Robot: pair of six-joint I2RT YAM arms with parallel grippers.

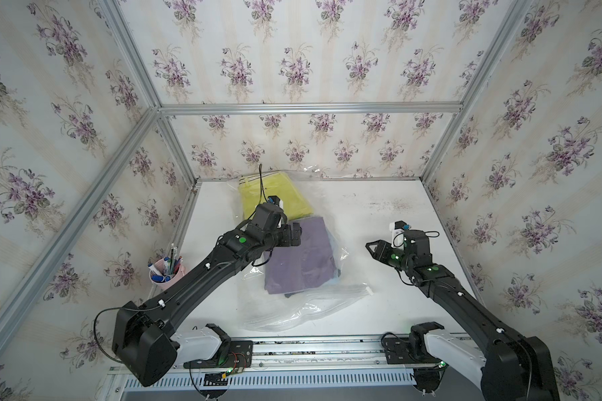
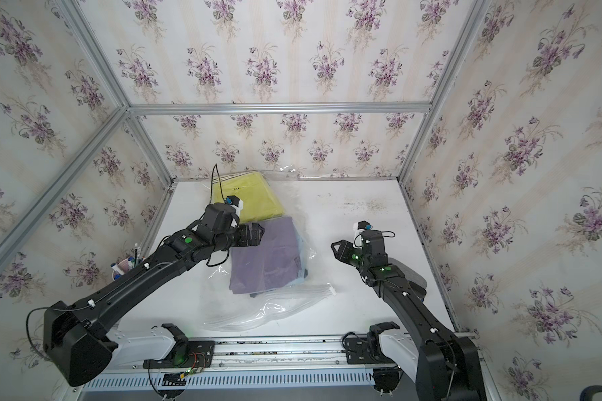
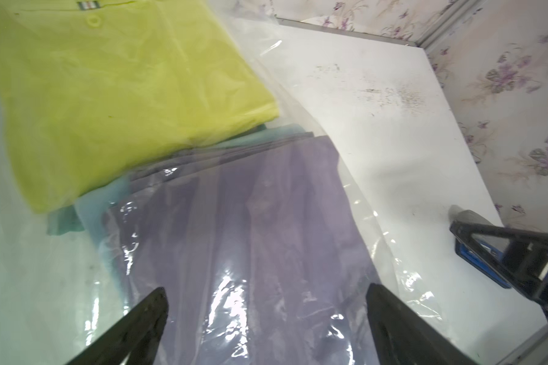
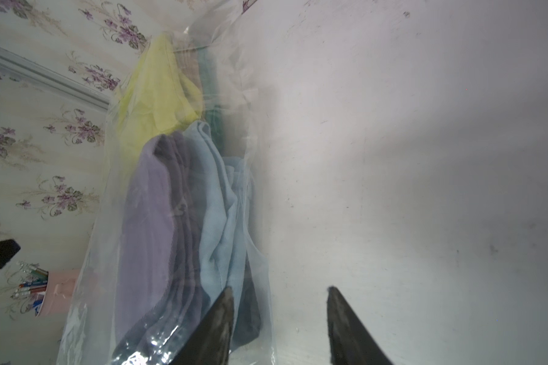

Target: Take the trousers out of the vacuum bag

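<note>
A clear plastic vacuum bag (image 1: 301,314) lies on the white table, its loose empty end toward the front. Inside are a yellow folded garment (image 1: 267,193) at the back and a purple one (image 1: 304,260) in front. Light blue cloth (image 4: 216,206) shows under the purple. Which piece is the trousers I cannot tell. My left gripper is open above the purple garment, nothing between its fingers. Off the bag's right side, over bare table, my right gripper has its fingers apart and empty.
A pink cup of pens (image 1: 167,272) stands at the table's left edge. Partly hidden behind my right arm is a grey object (image 2: 408,277). The back right of the table (image 1: 381,207) is bare.
</note>
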